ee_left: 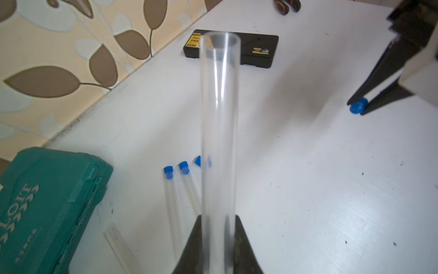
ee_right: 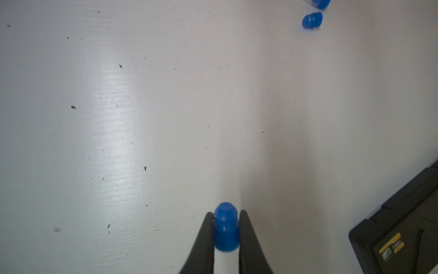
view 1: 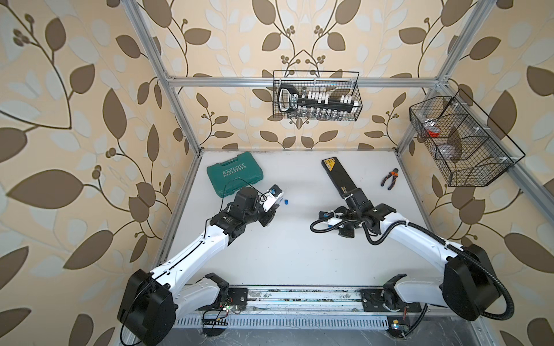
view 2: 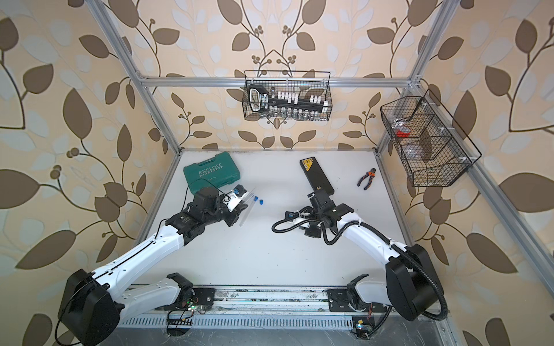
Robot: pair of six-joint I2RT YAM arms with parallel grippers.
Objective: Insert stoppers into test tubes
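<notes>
In the left wrist view, my left gripper is shut on a clear test tube (ee_left: pixel 220 118), whose visible far end is open and carries no stopper. My right gripper is shut on a blue stopper (ee_right: pixel 226 230), its narrower end pointing away from the fingers. The two grippers stand well apart above the table. On the tabletop lie two tubes with blue stoppers in them, a stoppered tube (ee_left: pixel 173 205) and a second stoppered tube (ee_left: pixel 190 185). Another tube (ee_left: pixel 122 248) lies nearer the green case, its visible end bare. A loose blue stopper (ee_right: pixel 312 20) rests on the table.
A green case (view 1: pixel 235 173) lies at the back left, a flat black case (view 1: pixel 339 176) at the back right, and pliers (view 1: pixel 390 178) beyond it. Wire baskets (view 1: pixel 316 115) hang on the back and right walls. The table's middle front is clear.
</notes>
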